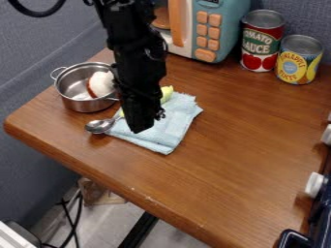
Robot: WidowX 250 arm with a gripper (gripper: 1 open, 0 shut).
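Note:
My black gripper (139,118) hangs low over a folded pale blue cloth (173,132) on the wooden table, in front of a yellow object (165,93) that it partly hides. A metal spoon (100,126) lies at the cloth's left edge, close to the gripper. A steel pot (75,97) with a pale rounded object (101,82) inside stands at the back left. The fingertips are dark against the arm, so their opening is unclear.
A toy microwave (214,44), a tomato can (260,48) and a yellow can (297,66) line the back. A dark appliance with white knobs (315,194) sits at the right edge. The middle right and front of the table (239,150) are clear.

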